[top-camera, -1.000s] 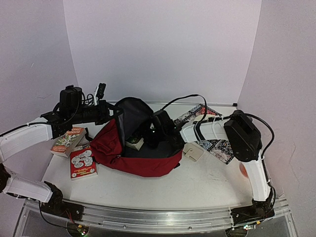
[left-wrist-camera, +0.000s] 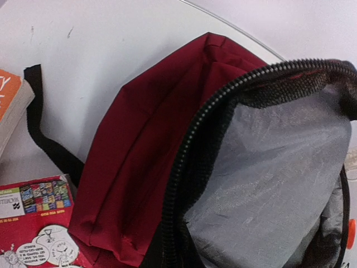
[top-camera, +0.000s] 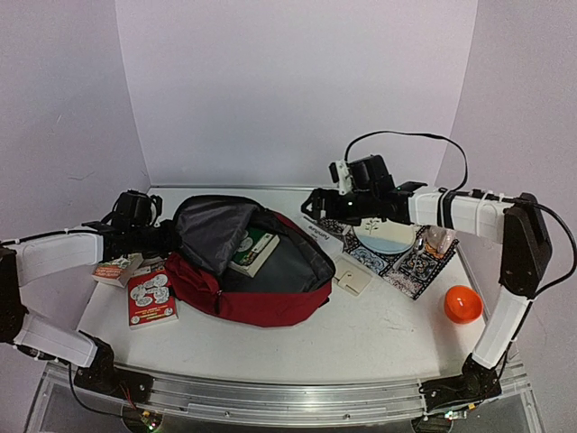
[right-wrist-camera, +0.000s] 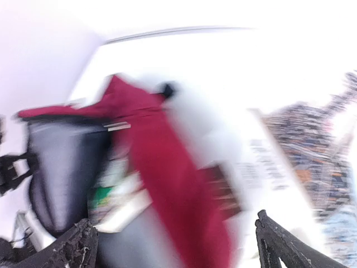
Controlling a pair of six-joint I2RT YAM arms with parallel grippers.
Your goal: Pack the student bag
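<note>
The red bag (top-camera: 261,308) lies open on the table, its grey-lined flap (top-camera: 209,233) folded back to the left. Inside rests a green and white book (top-camera: 255,253). My left gripper is shut on the zippered edge of the flap, which runs between its fingers. Beyond the bag's right side, above the table, my right gripper (top-camera: 317,206) stands open; in the right wrist view its fingers (right-wrist-camera: 273,243) are wide apart with nothing between them. That view is blurred. A red book (top-camera: 151,299) and an orange-covered book (top-camera: 115,271) lie left of the bag.
Right of the bag are a white printed item (top-camera: 323,236), a small beige wallet-like item (top-camera: 352,277) and a patterned mat (top-camera: 410,275) bearing a pale round piece (top-camera: 386,236). An orange bowl (top-camera: 462,305) sits far right. The front table strip is clear.
My right gripper has come up out of the bag and moved right. The left gripper has lowered leftward with the flap, opening the bag wider; the book inside shows more fully.
</note>
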